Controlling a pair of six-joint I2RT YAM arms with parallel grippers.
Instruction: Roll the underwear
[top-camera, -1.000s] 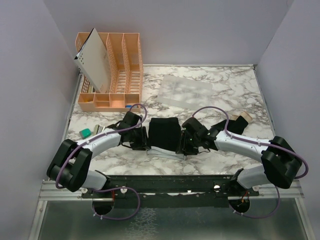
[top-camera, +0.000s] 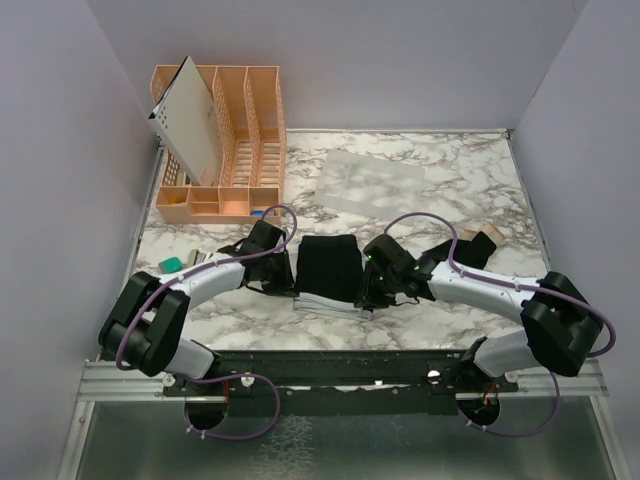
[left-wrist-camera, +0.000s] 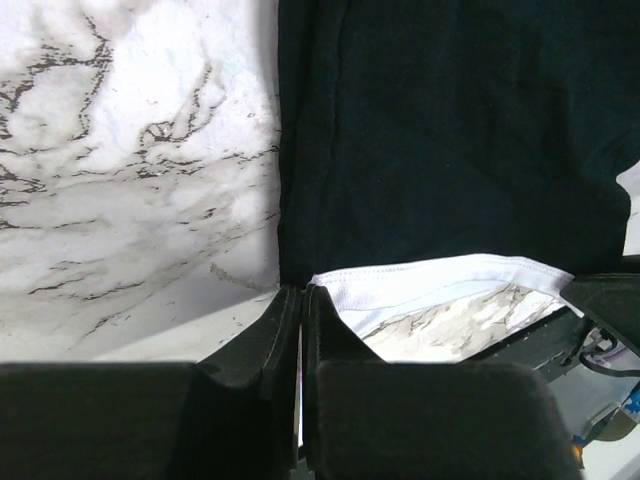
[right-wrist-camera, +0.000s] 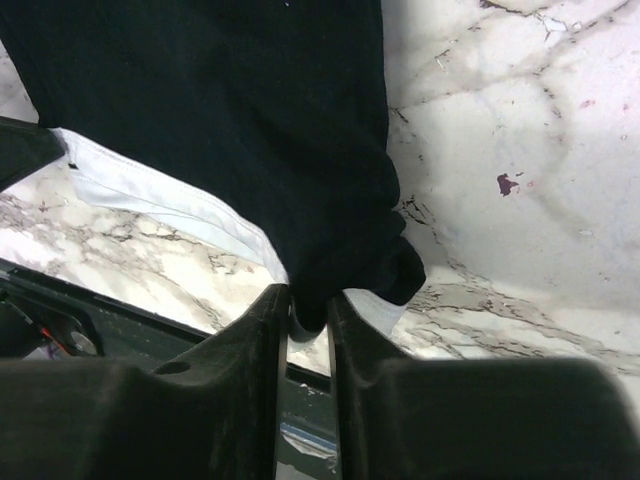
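Observation:
Black underwear (top-camera: 330, 262) with a white waistband (top-camera: 330, 306) lies on the marble surface, the waistband along its near edge. At its near left corner, my left gripper has its fingers almost together on the cloth's edge. Dark cloth reaches right to those tips, though the contact itself is mostly hidden. My right gripper is at the near right corner, bunched black cloth and waistband caught in the narrow gap between its fingers. Between the two grippers the white waistband (right-wrist-camera: 160, 190) runs in a slight curve.
An orange divided organizer (top-camera: 236, 207) with a white panel leaning in it stands at the back left. A translucent sheet (top-camera: 372, 183) lies behind the underwear. Dark cloth (top-camera: 478, 250) is at the right, and a green item (top-camera: 171, 265) at the left. Marble in front is clear.
The left arm has shifted very slightly while its gripper stays at the near left corner. The right arm and the underwear look almost unchanged.

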